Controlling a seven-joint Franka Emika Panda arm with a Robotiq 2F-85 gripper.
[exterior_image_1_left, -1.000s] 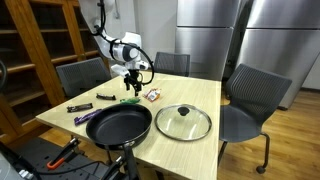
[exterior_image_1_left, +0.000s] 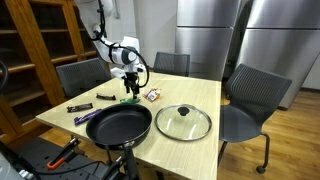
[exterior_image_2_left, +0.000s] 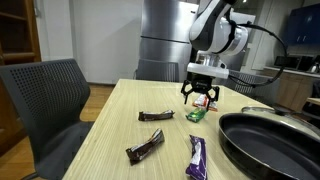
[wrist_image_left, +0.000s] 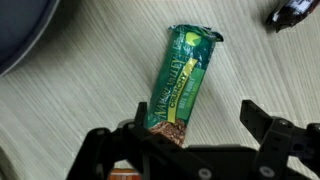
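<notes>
A green Nature Valley bar (wrist_image_left: 180, 82) lies on the table, its label facing up in the wrist view. Over one end of it is my gripper, open, with the black fingers (wrist_image_left: 262, 122) set wide on either side. In exterior view 1 the gripper (exterior_image_1_left: 131, 88) points down above the green bar (exterior_image_1_left: 130, 100). Exterior view 2 shows the green bar (exterior_image_2_left: 197, 115) just under the fingers; how much height is left between them is hard to tell.
A large black pan (exterior_image_1_left: 118, 128) stands at the table's near edge, with a glass lid (exterior_image_1_left: 183, 122) to its right. Left of the pan lie a purple wrapper (exterior_image_2_left: 198, 158) and dark wrappers (exterior_image_2_left: 145, 147). A red-orange packet (exterior_image_1_left: 152, 95) is right of the bar. The table's far right is clear.
Over the last second the arm has come down a little toward the green bar. The objects on the table have not moved.
</notes>
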